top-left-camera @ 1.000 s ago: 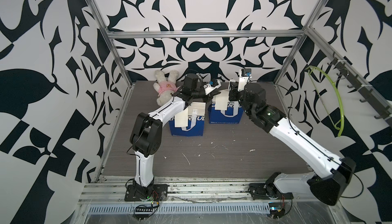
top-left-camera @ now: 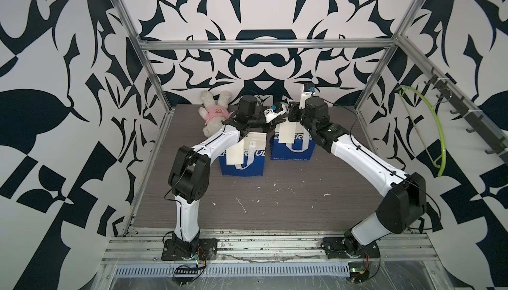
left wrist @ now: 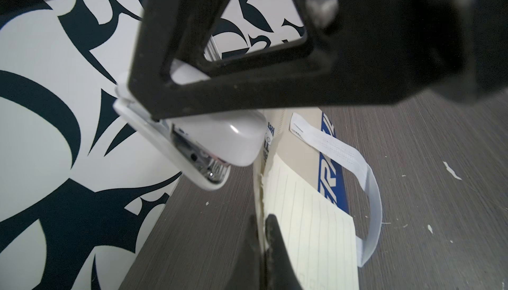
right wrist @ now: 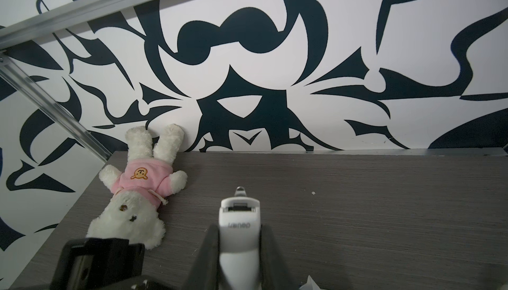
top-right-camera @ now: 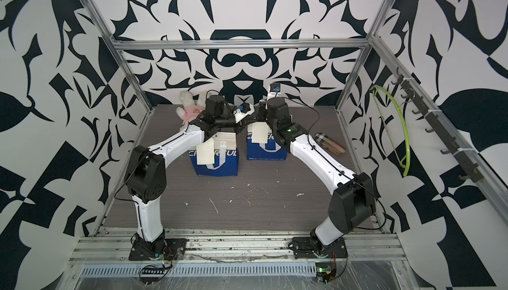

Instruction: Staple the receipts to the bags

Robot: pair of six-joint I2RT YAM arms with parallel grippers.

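Note:
Two blue bags (top-left-camera: 293, 152) stand at the table's middle, each with a cream receipt (top-left-camera: 287, 134) on its front. My left gripper is shut on the top edge of the right bag and its receipt. My right gripper is shut on a white stapler (right wrist: 239, 216). In the left wrist view that stapler (left wrist: 232, 136) hangs just beside the held edge, its front end partly open; whether it touches the paper is unclear.
A white plush bear (right wrist: 137, 194) in pink lies at the back left. A brown item (top-right-camera: 329, 143) lies at the right side. The front of the table is clear apart from paper scraps.
My right arm has moved toward the back and left with the stapler, bringing it to the right bag's edge. The left arm and the bags look unchanged.

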